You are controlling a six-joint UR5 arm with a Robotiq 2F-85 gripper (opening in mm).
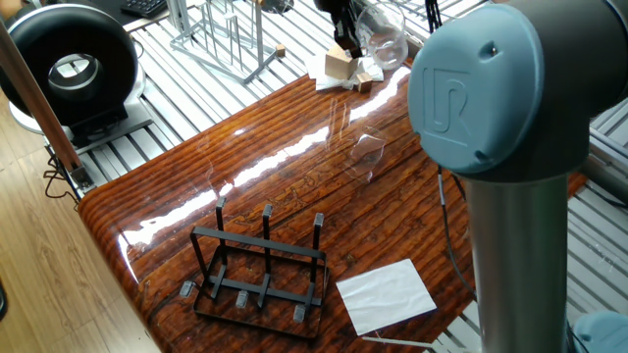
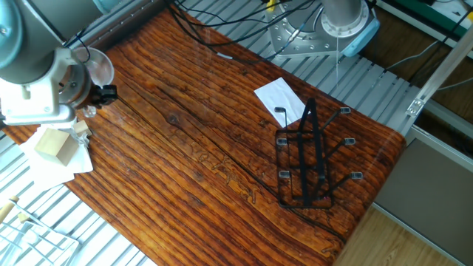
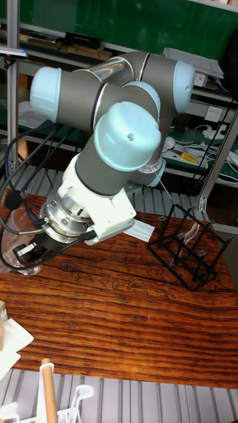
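Observation:
A clear glass is at the table's far end in exterior view 1, close against the dark gripper. In exterior view 2 the glass's round bowl shows beside the gripper, with part of the glass hidden behind it. Exterior view 3 has the gripper in front of the transparent glass. The fingers appear shut on the glass, though their exact contact is hard to see. At the other end of the table stands a black wire rack with several upright prongs, holding no glass.
White paper lies flat beside the rack. Wooden blocks rest on another paper at the table's edge near the gripper. The glossy wooden tabletop is clear in the middle.

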